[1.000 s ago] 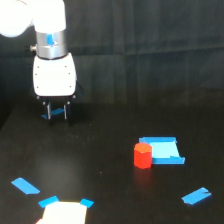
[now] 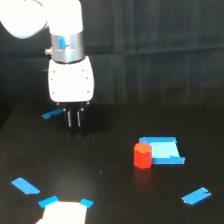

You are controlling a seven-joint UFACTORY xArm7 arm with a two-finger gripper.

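Observation:
A small red block stands on the dark table, right of centre. It is at the left front edge of a pale blue square bordered by blue tape, covering part of that edge. At upper left my white gripper points down over the table, far to the left of the block. Its two thin dark fingers show a narrow gap, with nothing visible between them.
Blue tape strips mark the table at front left and front right. A pale object with blue tape at its corners lies at the bottom edge. The middle of the table is clear.
My gripper has moved right and slightly nearer the camera, and its fingers appear closer together than before. The red block and the taped square have not moved.

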